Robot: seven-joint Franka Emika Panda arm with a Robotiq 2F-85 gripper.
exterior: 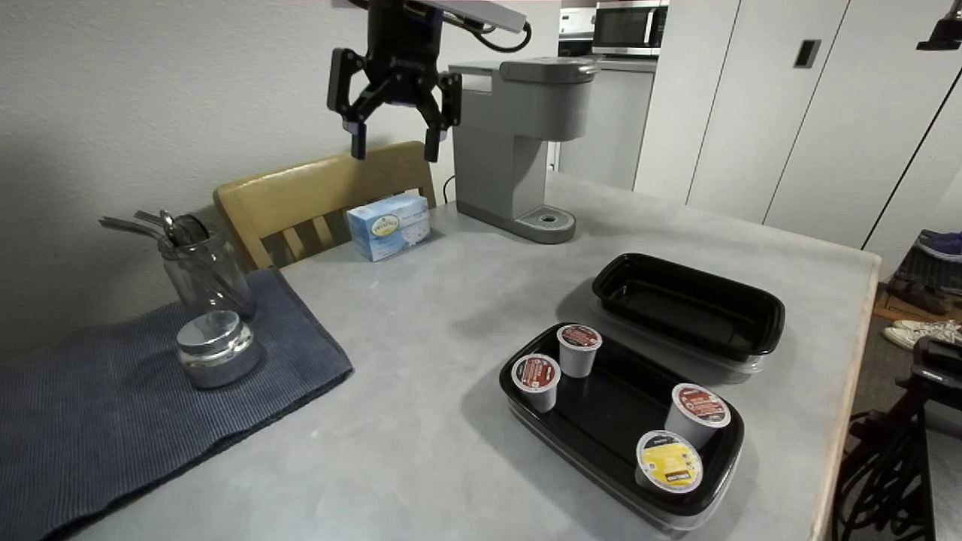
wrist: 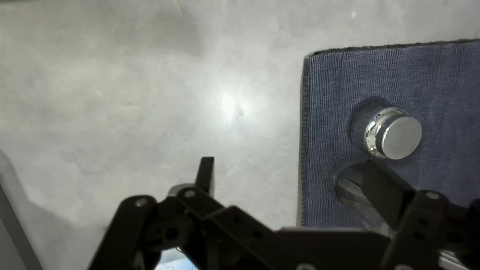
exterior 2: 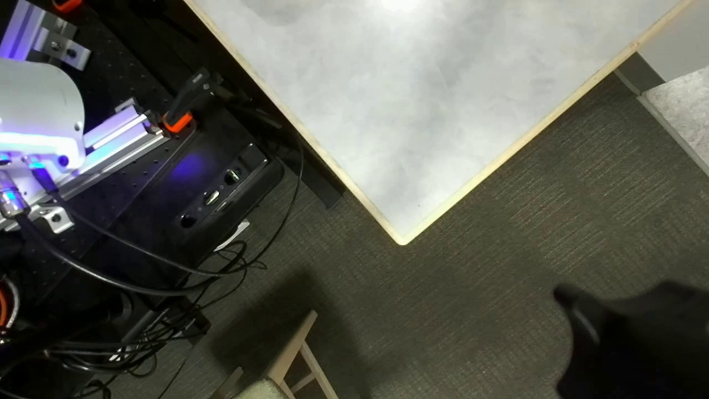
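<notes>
My gripper (exterior: 394,155) hangs open in the air above the back of the table, with nothing between its fingers. Behind and below it sits a light blue tea box (exterior: 389,227), just left of a grey coffee maker (exterior: 505,144). Several coffee pods, one with a yellow lid (exterior: 669,461) and the others with red lids, stand in a black container (exterior: 600,424) at front right. A second black container (exterior: 690,306) behind it is empty. On the blue mat (wrist: 342,76) stand a silver-lidded jar (wrist: 398,135) and a glass jar (exterior: 203,270) holding utensils.
A wooden chair (exterior: 316,189) stands against the table's back edge near the wall. Bare grey table (exterior: 388,397) lies between the mat and the containers. Exterior view 2 shows a table corner (exterior 2: 399,226) over carpet.
</notes>
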